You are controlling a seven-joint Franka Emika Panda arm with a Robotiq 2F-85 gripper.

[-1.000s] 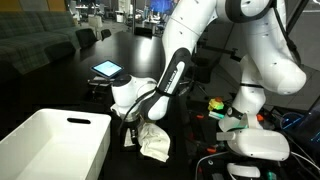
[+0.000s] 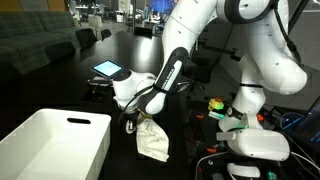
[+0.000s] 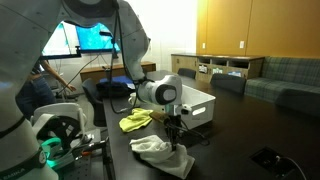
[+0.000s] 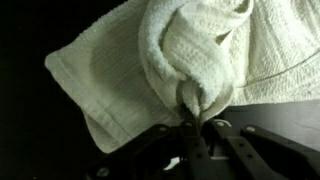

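A white towel (image 2: 152,141) lies partly spread on the dark table, with one part bunched up at my gripper (image 2: 130,125). In the wrist view, the folds of the towel (image 4: 110,62) gather between the fingertips, and the gripper is shut on them. The second exterior view has the towel (image 3: 160,152) beneath the arm, its lower part still resting on the tabletop. Folds and the arm hide much of the fingers there.
A white open bin (image 2: 62,140) stands beside the arm on the table. A yellow cloth (image 3: 135,120) lies near the bin. A tablet-like device (image 2: 107,69) is farther back. Dark tabletop (image 3: 240,155) to one side is clear.
The arm has shifted slightly, and the towel's bunched part has drawn in around the gripper. The spread part of the towel stays nearly where it was.
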